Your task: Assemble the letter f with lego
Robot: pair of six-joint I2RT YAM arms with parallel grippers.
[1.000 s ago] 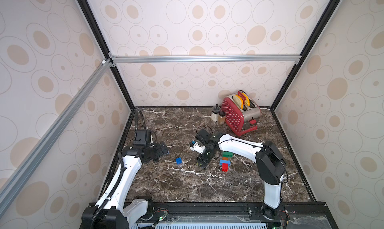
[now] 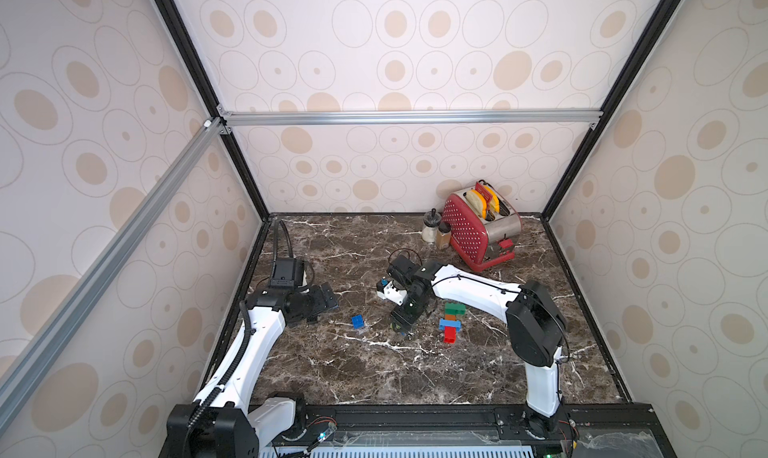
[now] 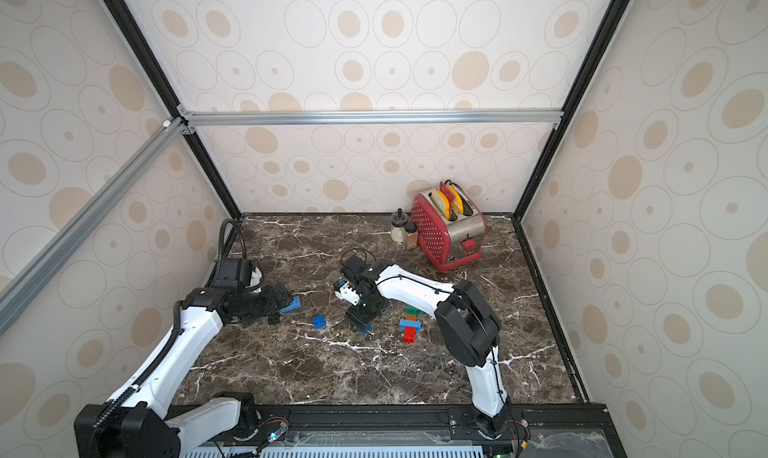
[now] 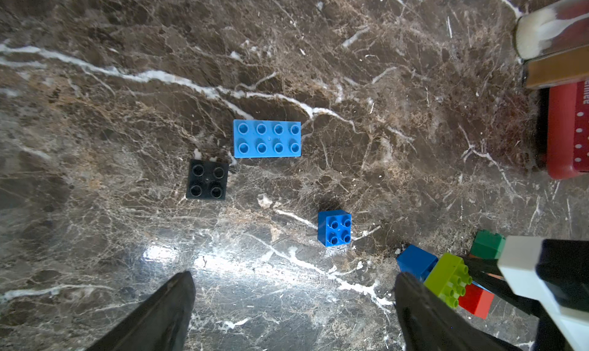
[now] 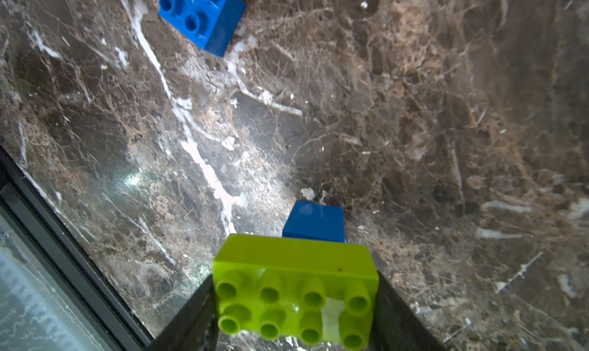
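Observation:
A lime green brick (image 5: 294, 259) is clamped in my right gripper, its studs facing the camera. Just behind it shows a blue brick (image 5: 314, 221), partly hidden; whether the two touch I cannot tell. Another small blue brick (image 4: 334, 228) lies loose on the table. Below my open, empty left gripper, the left wrist view shows a light blue brick (image 4: 267, 140) and a small black brick (image 4: 206, 180) lying apart. Right of the right gripper sits a cluster with a green brick (image 2: 455, 307), a blue brick (image 2: 449, 325) and a red brick (image 2: 449, 336).
At the back right stands a red toaster (image 2: 472, 230) with a shaker (image 2: 431, 227) and a brown-based jar (image 2: 443, 235) beside it. The front of the marble table (image 2: 360, 378) is bare. My right forearm crosses over the area behind the brick cluster.
My right arm has shifted slightly to the left, its gripper moving a little with it. The left arm and the bricks on the table look almost unchanged.

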